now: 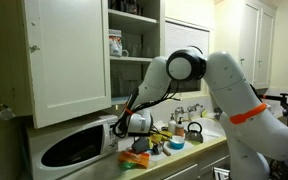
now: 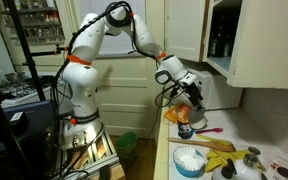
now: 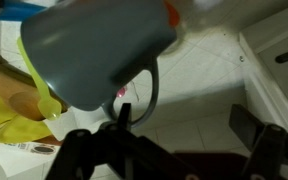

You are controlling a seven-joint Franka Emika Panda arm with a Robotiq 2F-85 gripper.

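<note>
A dark grey mug (image 3: pixel 104 50) fills the upper left of the wrist view, its curved handle (image 3: pixel 152 95) facing my gripper. The fingers stand wide apart, with the left finger at the handle's end and bare counter between them. No contact with the mug can be made out. In exterior view 1 my gripper (image 1: pixel 124 128) hangs low in front of the white microwave (image 1: pixel 74 146). Exterior view 2 has the gripper (image 2: pixel 195 98) above the counter; the mug is hard to pick out there.
An orange cloth (image 2: pixel 174 115) lies near the counter's edge. A wooden spoon (image 3: pixel 26 104) is beside the mug. A blue basin (image 2: pixel 189 160) with white contents and a kettle (image 1: pixel 194 132) stand farther along. The cabinet door (image 1: pixel 69 60) juts out above the microwave.
</note>
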